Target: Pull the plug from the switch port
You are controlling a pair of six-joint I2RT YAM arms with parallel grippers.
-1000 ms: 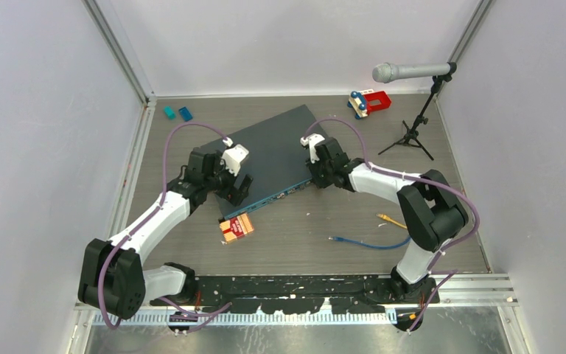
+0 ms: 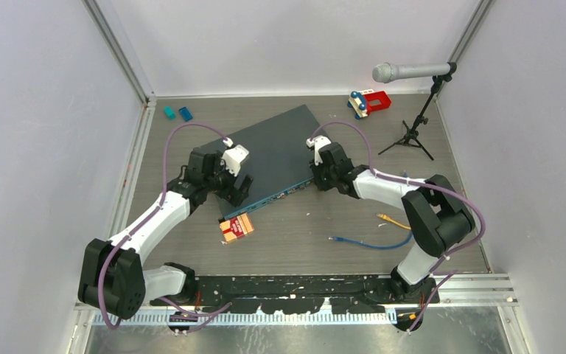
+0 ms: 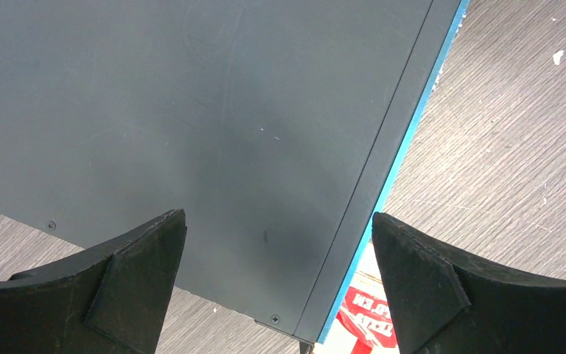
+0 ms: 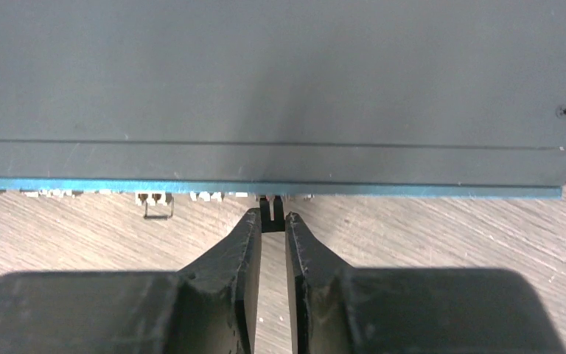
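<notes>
The dark grey switch lies diagonally on the table, its port side toward the front right. In the right wrist view a small black plug sticks out below the switch's blue edge, between the fingertips of my right gripper, which are narrowly apart; whether they grip it is unclear. My left gripper stands open over the switch's near left end, nothing between its fingers.
A red-and-white packet lies by the switch's left end. Blue and yellow cables lie at front right. A toy truck, microphone stand and blue blocks stand behind.
My right arm has shifted slightly toward the right and front in the top view. The left arm and the switch look unchanged.
</notes>
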